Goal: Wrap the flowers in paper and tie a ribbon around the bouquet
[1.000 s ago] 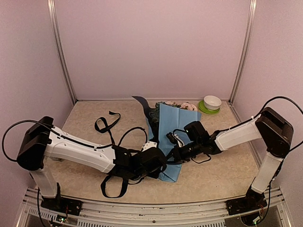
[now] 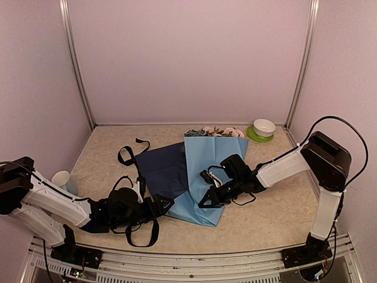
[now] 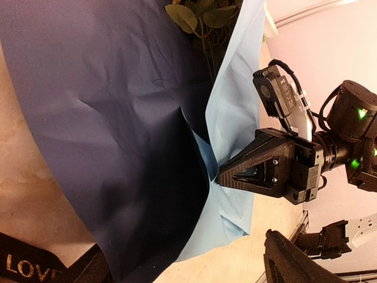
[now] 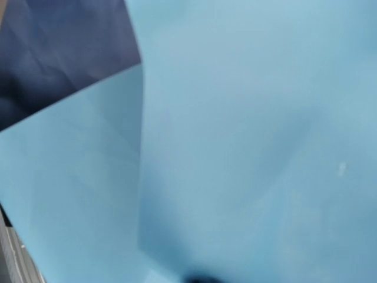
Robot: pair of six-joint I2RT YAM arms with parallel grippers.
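Note:
Pink and grey-blue fake flowers (image 2: 215,131) show past the far edge of the wrapping paper, light blue (image 2: 206,159) outside and navy (image 2: 162,168) inside. Green leaves (image 3: 215,16) and stems lie on its navy face; the lower stems are hidden. My right gripper is shut on a fold of the light blue paper near the bottom. At the paper's lower left corner my left gripper (image 2: 165,203) stands open, holding nothing. A black ribbon (image 2: 154,236) with gold "LOVE" lettering runs beneath the left gripper. Paper fills the right wrist view.
A white bowl (image 2: 264,127) on a green plate (image 2: 260,138) stands at the back right. By the left arm is a pale cup (image 2: 63,180). Bare table lies at the right and front middle.
My left gripper has drawn left and nearer the front. The navy side of the paper, folded up before, now lies spread to the left. The right arm shifted slightly left.

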